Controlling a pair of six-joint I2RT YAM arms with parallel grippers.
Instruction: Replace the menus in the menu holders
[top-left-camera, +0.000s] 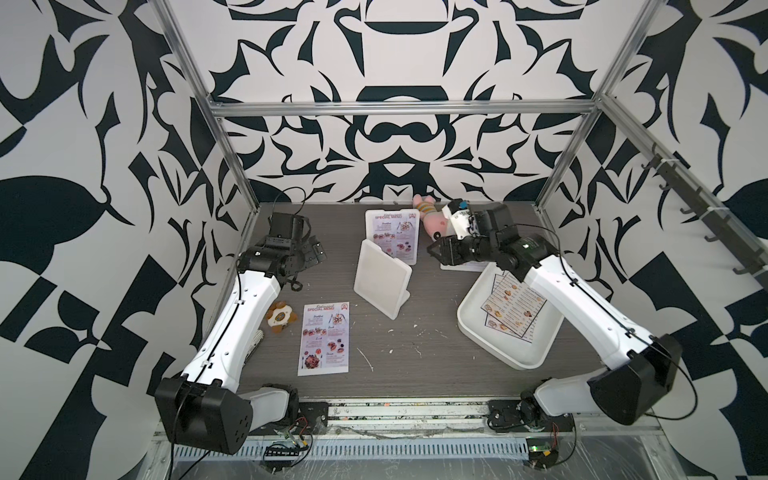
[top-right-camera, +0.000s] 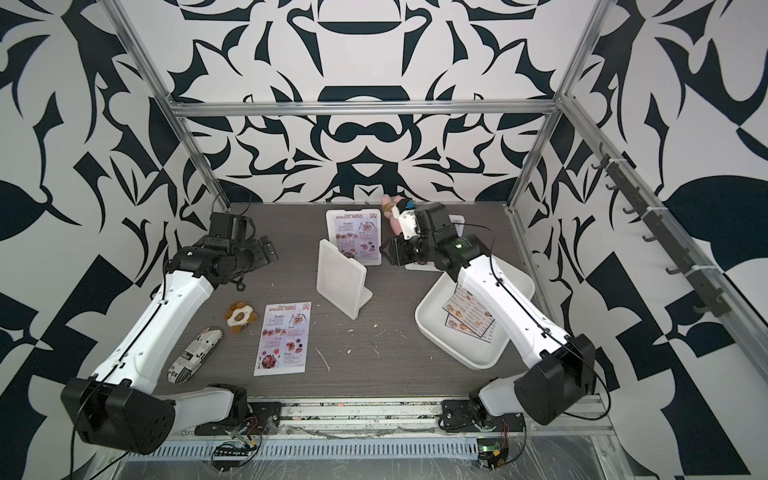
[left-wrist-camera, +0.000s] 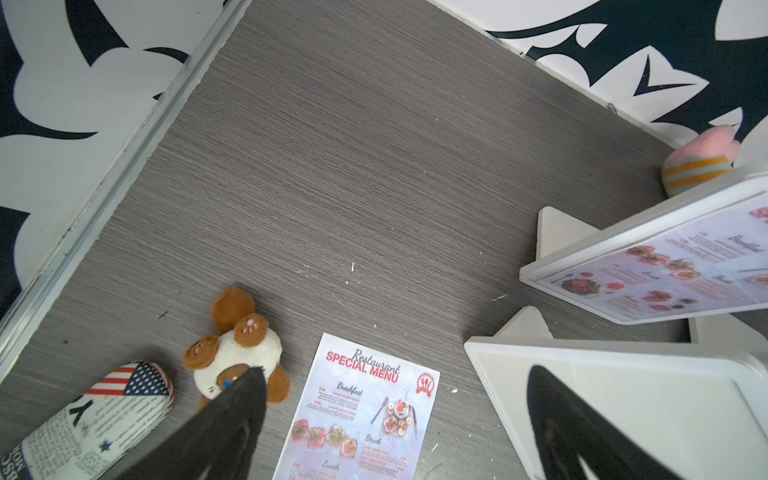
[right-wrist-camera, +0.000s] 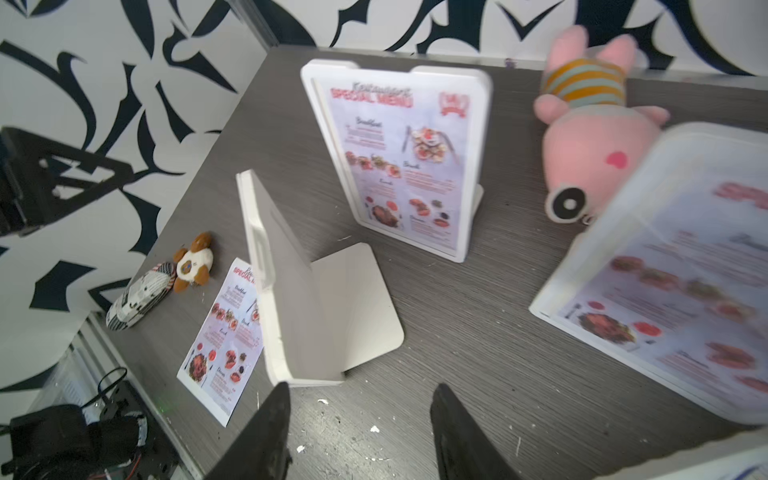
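An empty white holder stands in the middle, with a loose Special Menu sheet flat in front-left of it. Behind it a holder with a menu stands upright; another holder with a menu is at the right, partly behind my right arm. A tray holds menus with orange pictures. My left gripper is open above the left of the table, nothing between its fingers. My right gripper is above the centre-right, near the back holders, fingers apart and empty.
A pink plush toy lies at the back between the holders. A small brown-and-white plush and a printed fabric case lie at the left. The back-left table is clear.
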